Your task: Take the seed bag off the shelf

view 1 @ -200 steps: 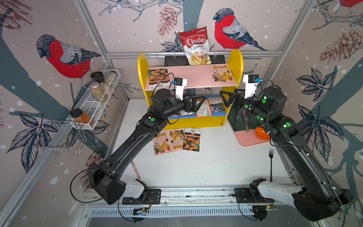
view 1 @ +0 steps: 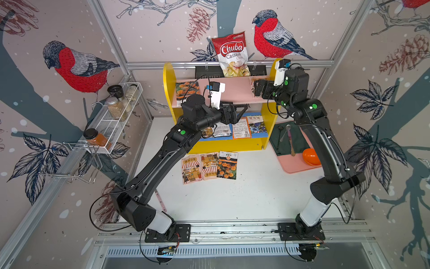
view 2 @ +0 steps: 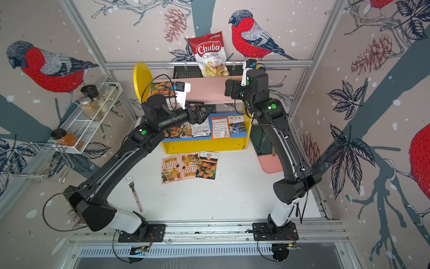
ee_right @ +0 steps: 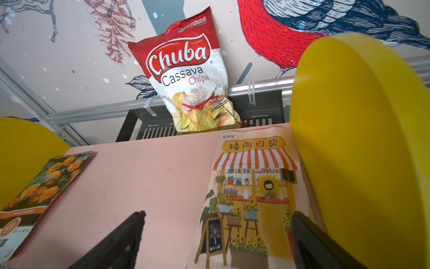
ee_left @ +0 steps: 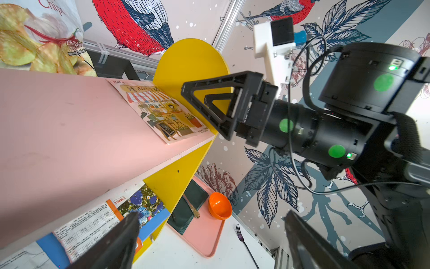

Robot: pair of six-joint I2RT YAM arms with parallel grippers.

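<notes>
On the right end of the pink upper shelf [ee_right: 147, 188] lies a sunflower seed bag [ee_right: 250, 179] with a striped awning, beside the yellow side panel. My right gripper is open above that shelf, fingers apart at either side of the bag's lower part, nothing held. In the left wrist view the same bag [ee_left: 163, 114] lies flat near the right gripper's fingers. An orange-flower seed bag [ee_right: 40, 192] sits at the shelf's left end. In front of the shelf's middle, my left gripper [view 1: 241, 112] stands open and empty.
Chips [ee_right: 192, 71] stand behind the shelf. The lower blue shelf holds several bags, including a white-and-orange one [view 1: 241, 127]. More bags [view 1: 227, 165] lie on the table; at its front left is a fork. A pink tray [view 1: 286, 165] is at right.
My right arm has risen and moved left, from beside the shelf to over its right end, now covering the bag in the top views. The left gripper rose slightly.
</notes>
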